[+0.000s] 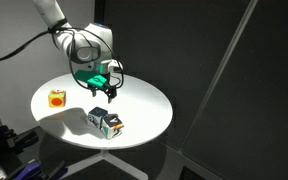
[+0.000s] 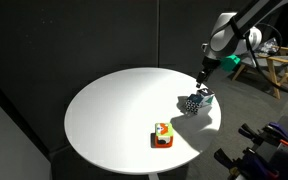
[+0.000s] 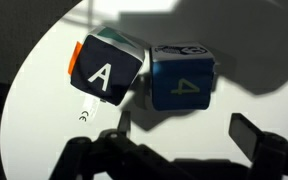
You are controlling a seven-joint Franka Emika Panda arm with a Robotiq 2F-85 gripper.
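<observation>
Two cube blocks lie side by side on the round white table. One, the lettered block (image 3: 106, 66), has a dark face with a white A and an orange side. The other, the blue block (image 3: 181, 80), shows a 4. A third block (image 1: 57, 98), yellow and red, sits apart at the table's left in exterior view 1; exterior view 2 has this red block (image 2: 163, 135) near the front edge. My gripper is open, its fingertips wide apart with nothing between them. It hangs above the table (image 1: 144, 105), behind the pair in exterior view 1.
Much of the tabletop (image 2: 114, 105) is clear, away from the blocks. A wooden chair (image 2: 274, 65) stands behind the arm in exterior view 2. Dark floor surrounds the table.
</observation>
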